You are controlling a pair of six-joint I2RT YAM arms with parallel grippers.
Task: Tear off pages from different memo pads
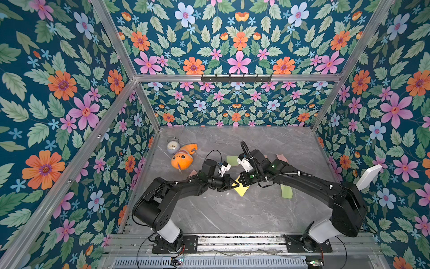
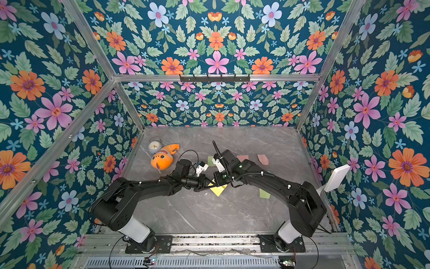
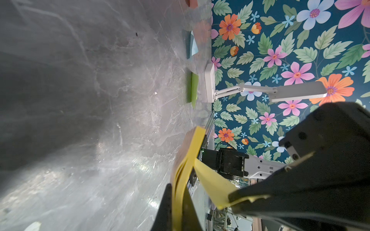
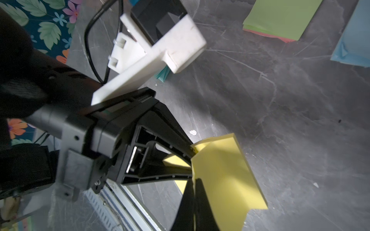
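Note:
A yellow memo pad (image 1: pixel 240 188) is off the centre of the table between both grippers. In the left wrist view my left gripper is shut on the pad (image 3: pixel 185 165), with a top sheet (image 3: pixel 214 184) peeled out to the side. My right gripper is shut at the yellow paper (image 4: pixel 225 169), seen from above in its wrist view; whether paper is between its fingertips is hard to tell.
Green pads (image 1: pixel 286 191) (image 4: pixel 281 15), a blue pad (image 4: pixel 350 34) and pink pads (image 2: pixel 262 159) lie around. An orange plush toy (image 1: pixel 182 159) and a clock (image 1: pixel 173 145) sit at the back left. The front table is mostly clear.

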